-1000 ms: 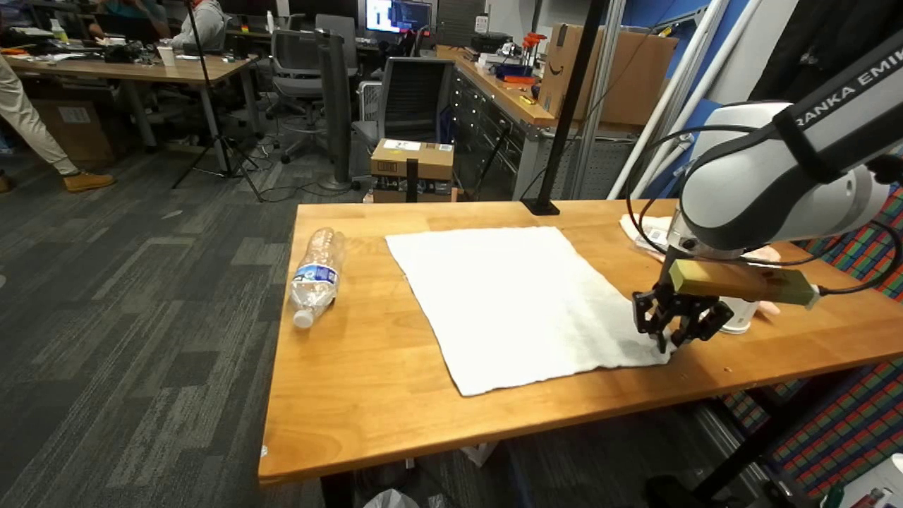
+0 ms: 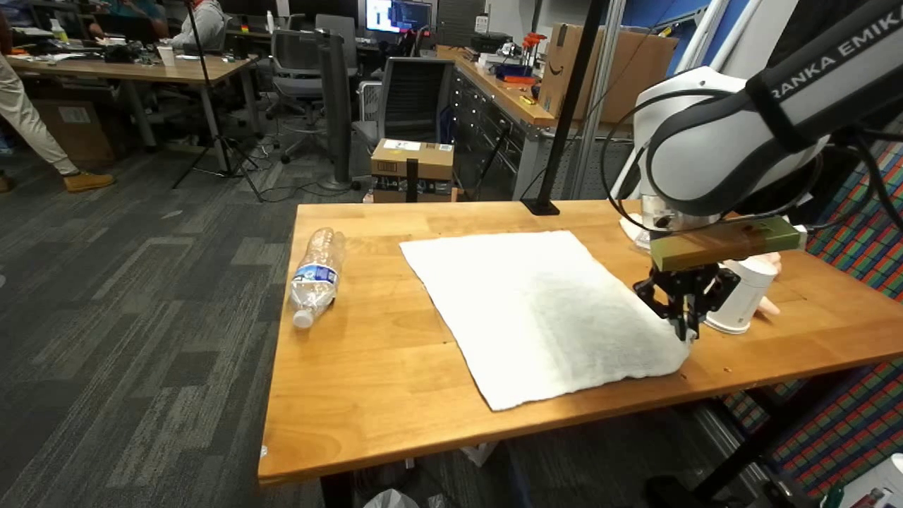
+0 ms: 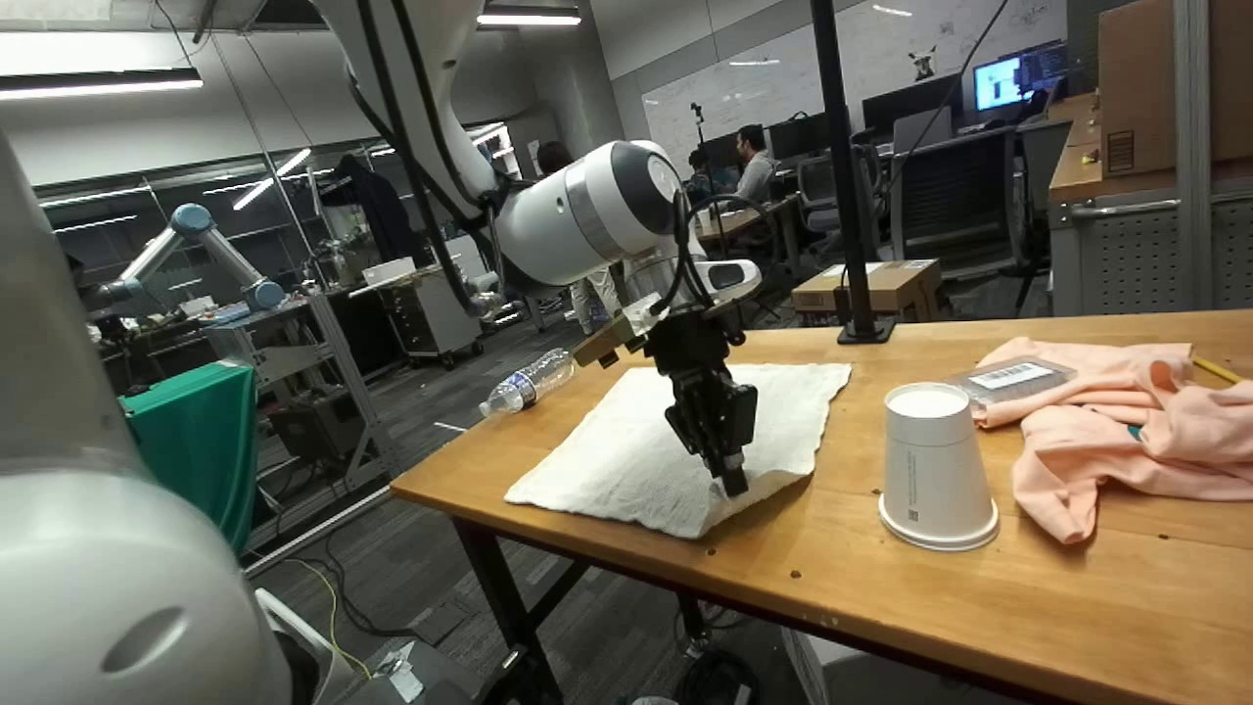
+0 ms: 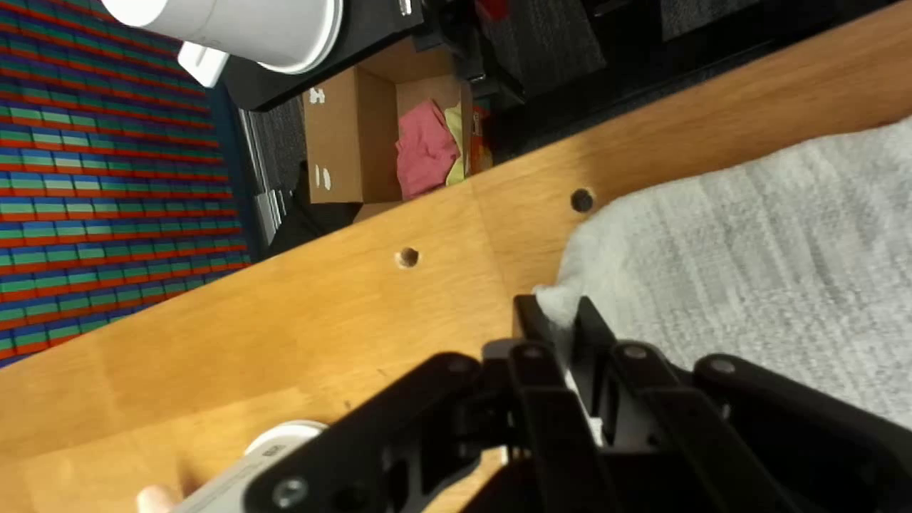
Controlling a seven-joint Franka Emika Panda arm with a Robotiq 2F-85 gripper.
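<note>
A white cloth (image 2: 516,313) lies spread on the wooden table, with one corner raised a little off the surface. That corner is pinched by my gripper (image 2: 687,331), which is shut on it. In the wrist view, the fingertips of the gripper close around a fold of the cloth (image 4: 752,256) near the table's edge. From the other side, the gripper (image 3: 730,476) points down at the near corner of the cloth (image 3: 658,470), where the fabric lifts and curls.
An empty plastic bottle (image 2: 317,278) lies at the table's left end. An upside-down white cup (image 3: 936,470) stands near the gripper, beside a crumpled peach cloth (image 3: 1128,435) and a clear package (image 3: 1019,378). A black post (image 3: 859,235) rises at the table's edge.
Open a second ago, the gripper has closed on the cloth's corner and risen slightly. The cloth has shifted a little to the right and toward the near edge. The bottle has not moved.
</note>
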